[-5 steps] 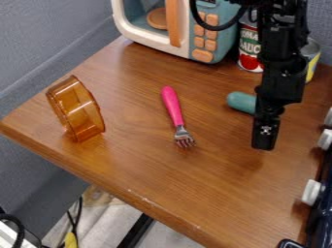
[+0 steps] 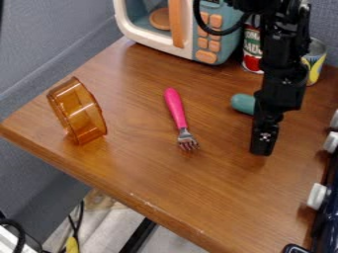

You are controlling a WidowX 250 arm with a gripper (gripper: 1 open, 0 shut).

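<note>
The black arm reaches down from the top right to the gripper (image 2: 262, 148), which hangs low over the wooden table just right of a teal cylindrical object (image 2: 243, 103); whether it is open or shut is unclear. A pink-handled fork (image 2: 177, 113) lies mid-table with its tines toward the front. An amber translucent round container (image 2: 77, 110) rests on its side at the left.
A toy microwave (image 2: 183, 22) stands at the back. A red-and-white can (image 2: 252, 51) and a yellow can (image 2: 314, 61) are behind the arm. A dark appliance with white knobs (image 2: 325, 208) lines the right edge. The table (image 2: 172, 188) is clear at the front.
The gripper has shifted slightly left over the last second. The objects on the table have not moved.
</note>
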